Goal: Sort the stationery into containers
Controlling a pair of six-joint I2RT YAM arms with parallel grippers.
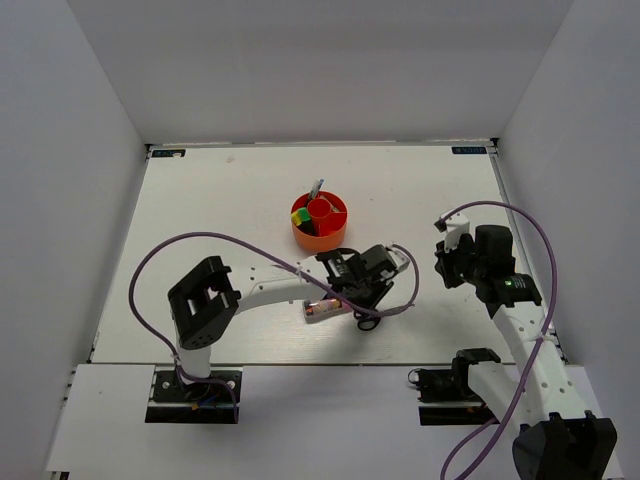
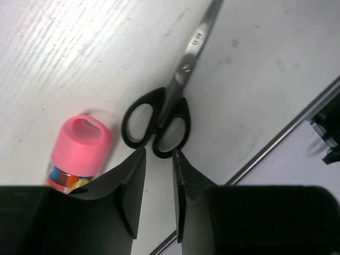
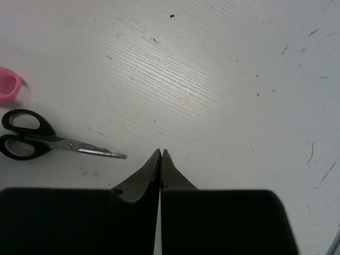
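Black-handled scissors [image 2: 183, 79] lie on the white table in the left wrist view, with their black handle loops [image 1: 368, 323] peeking out below the left arm in the top view. Just beyond those loops hovers my left gripper, its fingers parted and nothing between them. A clear tube with a pink cap [image 2: 82, 143] and colourful contents rests beside the scissors. My right gripper is shut, nothing showing between its fingers, to the right of the scissors' blade tip [image 3: 125, 156]. An orange round container [image 1: 319, 243] stands behind the left arm.
Inside the container are a red cup [image 1: 318, 208], a yellow-green item [image 1: 300, 216] and a pale upright item [image 1: 316, 187]. The left arm covers part of the table's middle. Table space at the left, back and right is clear.
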